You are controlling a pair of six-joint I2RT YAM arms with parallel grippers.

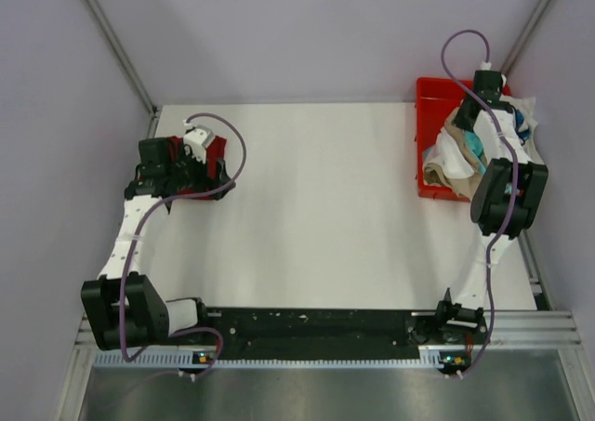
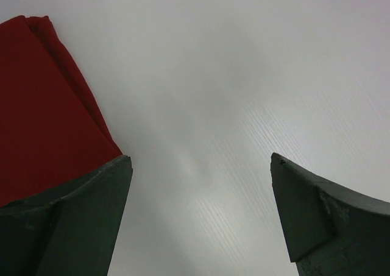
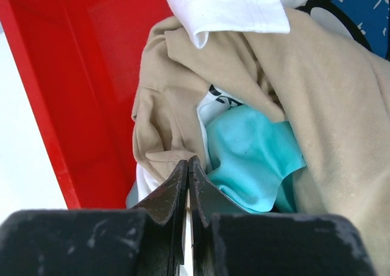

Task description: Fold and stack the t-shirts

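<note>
A folded red shirt (image 1: pixel 216 150) lies at the table's back left, partly hidden by the left arm; its edge shows as red cloth (image 2: pixel 46 111) in the left wrist view. Beside that edge, over bare table, my left gripper is open with nothing between its fingers. A red bin (image 1: pixel 435 105) at the back right holds a crumpled heap of shirts: beige cloth (image 3: pixel 332 99), turquoise cloth (image 3: pixel 250 154) and white cloth (image 3: pixel 225 5). Over the heap, my right gripper is shut, its fingertips together near the beige and turquoise folds; no cloth shows between them.
The wide middle of the white table (image 1: pixel 316 198) is clear. The bin's side wall (image 3: pixel 36 105) rises left of the heap in the right wrist view. Some cloth (image 1: pixel 528 124) hangs over the bin's right side, close to the side wall.
</note>
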